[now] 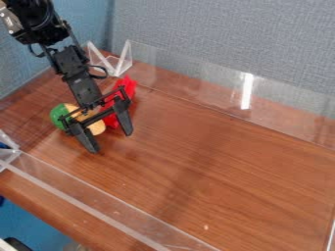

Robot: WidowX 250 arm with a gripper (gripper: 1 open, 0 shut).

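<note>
My black gripper (106, 138) hangs at the left part of the wooden tray, its fingers spread apart over a small pile of objects. Under and behind it lie a green object (61, 116), a yellow-orange object (93, 126) and a red object (124, 89), partly hidden by the gripper. I cannot make out anything held between the fingers.
Clear plastic walls edge the wooden floor (216, 167). A clear plastic bracket (112, 61) stands at the back left corner. The middle and right of the tray are clear.
</note>
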